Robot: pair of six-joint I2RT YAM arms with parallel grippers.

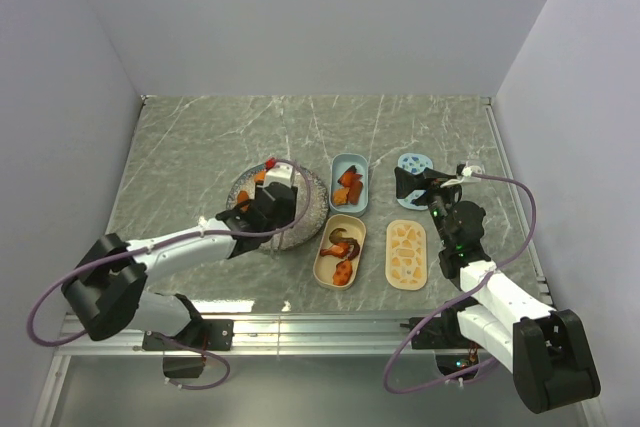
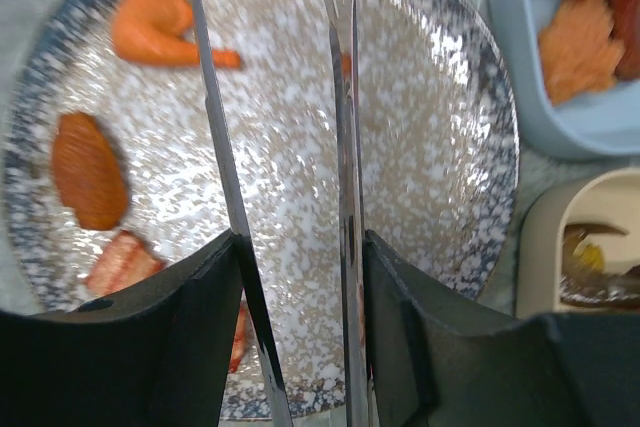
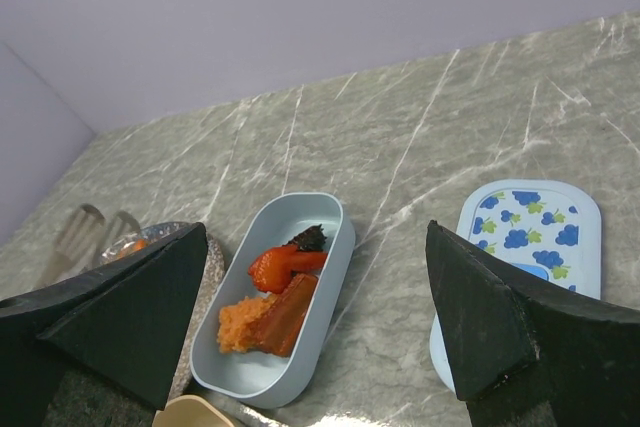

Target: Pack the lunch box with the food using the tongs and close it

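Note:
My left gripper hovers over the round patterned plate (image 2: 440,197), its long metal tips apart, nothing visible between them. On the plate lie an orange drumstick piece (image 2: 150,27), a brown oval piece (image 2: 88,172) and a striped meat piece (image 2: 122,265); others are partly hidden. Right of it, the blue box (image 1: 349,202) holds several food pieces, and the cream box (image 1: 325,268) below it holds more. My right gripper (image 1: 410,183) stands open over a blue patterned lid (image 3: 520,217) at the right.
A cream lid (image 1: 406,277) lies at the front right. The marble table (image 1: 180,147) is clear at the back and left. Grey walls surround it.

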